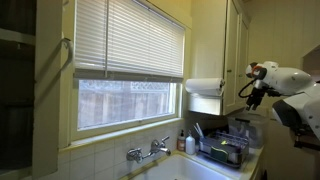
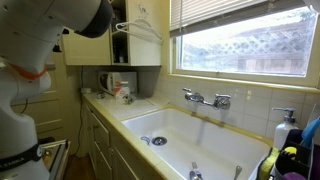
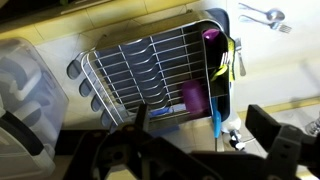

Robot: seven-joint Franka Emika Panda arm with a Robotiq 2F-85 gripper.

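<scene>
My gripper is open over the dish rack, one dark finger on each side of the wrist view and nothing held between them. Below it lies the silver wire dish rack [image 3: 150,70], which holds a purple item [image 3: 194,98] and a smaller purple item [image 3: 211,34]. Along the rack's side runs a dark cutlery holder with a yellow-handled utensil [image 3: 222,62] and a blue one [image 3: 217,122]. In exterior view 1 the gripper [image 1: 254,101] hangs above the counter, right of the cabinet, higher than the rack [image 1: 222,150].
A clear plastic container [image 3: 25,75] stands beside the rack. A spoon and a fork [image 3: 268,17] lie in the white sink [image 2: 190,140]. A soap bottle [image 2: 284,128] is on the sink's ledge. The wall cabinet [image 1: 232,60] and paper towel roll [image 1: 206,86] border the arm's left side.
</scene>
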